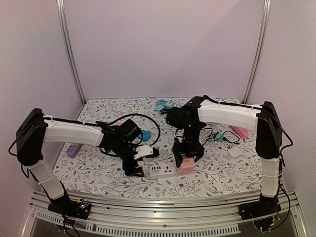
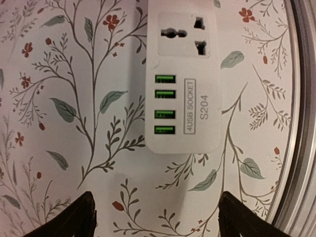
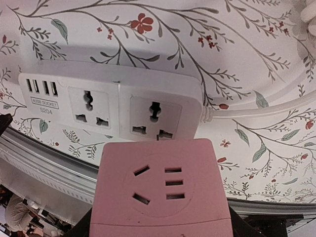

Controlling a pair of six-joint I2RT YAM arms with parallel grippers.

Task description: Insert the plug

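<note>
A pink cube plug (image 3: 159, 177) is held in my right gripper (image 1: 185, 157), over the right end of the white power strip (image 1: 161, 170). In the right wrist view its upper edge meets the lower holes of the right-hand socket; whether any prong is inside is hidden. My left gripper (image 1: 133, 170) is open at the strip's left end; in the left wrist view its two fingertips frame bare cloth below the strip's USB ports (image 2: 165, 103).
A purple block (image 1: 73, 150) lies at far left, a blue piece (image 1: 145, 135) behind the left arm, a blue block (image 1: 163, 105) at the back, and a pink piece (image 1: 240, 132) with cables at right. The metal table edge (image 1: 163, 202) runs along the front.
</note>
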